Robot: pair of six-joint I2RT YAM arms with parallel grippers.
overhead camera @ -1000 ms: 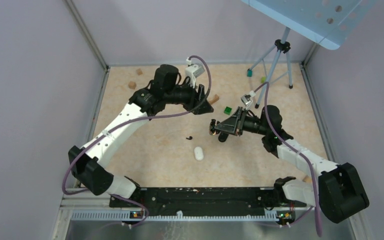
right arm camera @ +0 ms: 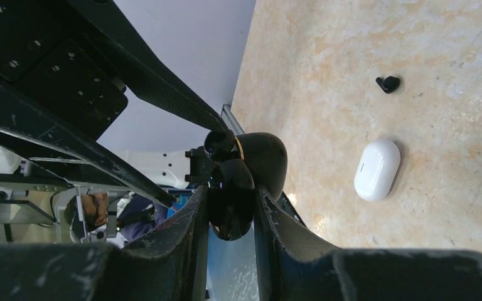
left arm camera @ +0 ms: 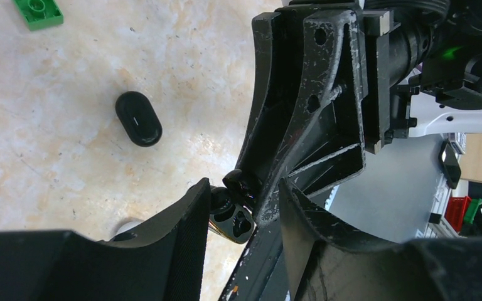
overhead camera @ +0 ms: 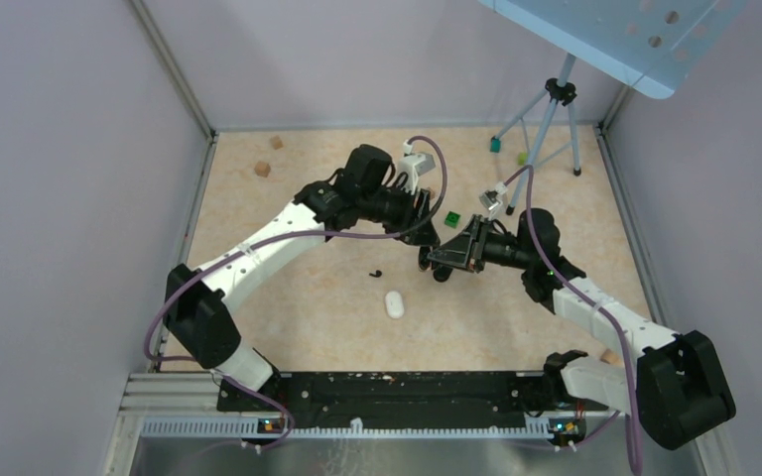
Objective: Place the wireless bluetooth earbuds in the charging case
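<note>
A glossy black charging case with gold trim hangs at my right gripper, which is shut on it; in the left wrist view the case shows its earbud wells open. My left gripper is part open and has come right up beside the case; in the right wrist view its fingers reach to the case's top. Whether the left fingers touch it is unclear. A small loose black earbud lies on the table left of the grippers in the top view.
A white case lies on the table in front of the grippers. A black oval object rests beneath them. A green block is behind; wooden cubes sit back left. A tripod stands back right.
My left gripper has moved right and toward the front, closing in on the case in my right gripper. My right gripper has barely moved.
</note>
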